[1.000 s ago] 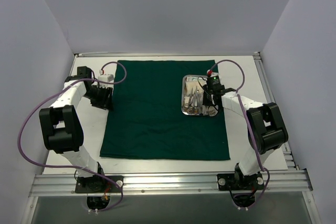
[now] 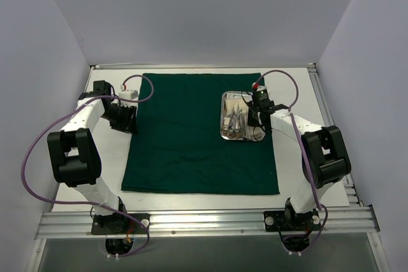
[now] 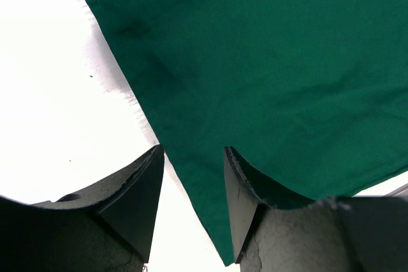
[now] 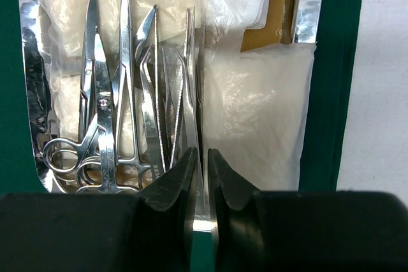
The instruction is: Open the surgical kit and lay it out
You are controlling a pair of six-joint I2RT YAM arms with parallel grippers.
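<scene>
The steel tray sits on the right part of the green cloth, holding scissors, several tweezers and bagged packs. My right gripper is over the tray, shut on a slim steel tweezer at the lower end of the tweezer group. My left gripper stands open over the cloth's left edge, with nothing between its fingers.
The cloth is bare across its left, middle and front parts. White table surface shows on both sides. Purple cables loop over both arms.
My right arm has risen slightly over the tray. The left arm has not moved.
</scene>
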